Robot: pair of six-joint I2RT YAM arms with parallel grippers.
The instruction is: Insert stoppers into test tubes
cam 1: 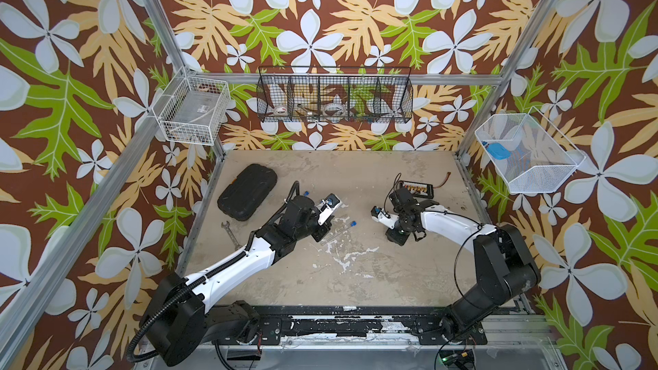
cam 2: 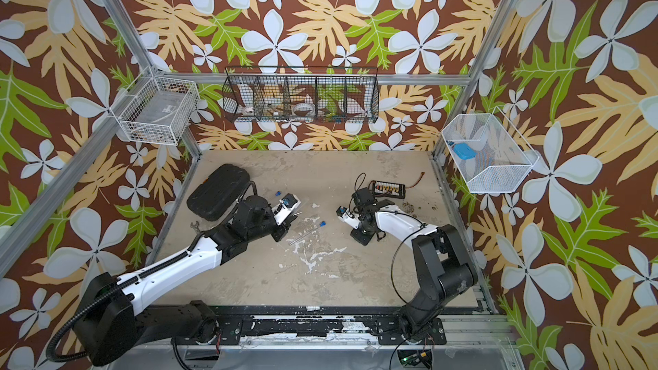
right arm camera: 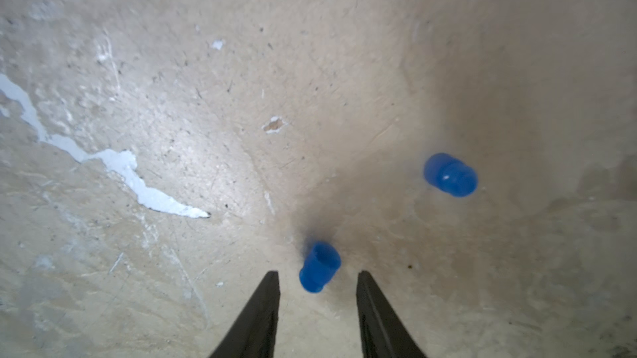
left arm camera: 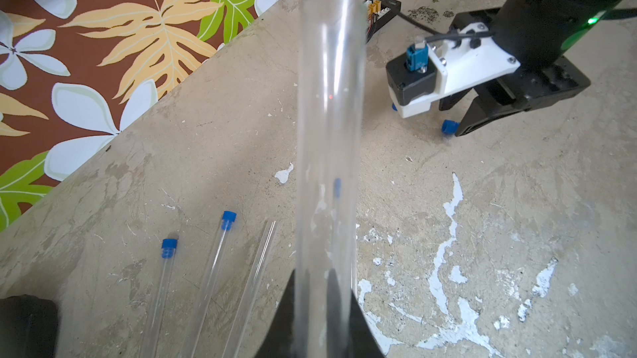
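A clear test tube stands up from my left gripper, which is shut on its lower part; no stopper shows in its upper end. My right gripper is part open, pointing down at the table. Ahead of its fingertips, about midway between them, a blue stopper lies on the table, not gripped. Another blue stopper lies farther off to the right in the right wrist view. On the table in the left wrist view are a tube with a blue stopper and another tube with a blue stopper, beside a tube without a stopper.
A black case and a wrench lie at the table's left. Behind the right arm sits a black box with wires. Wire baskets hang on the back wall. The table's front middle is clear.
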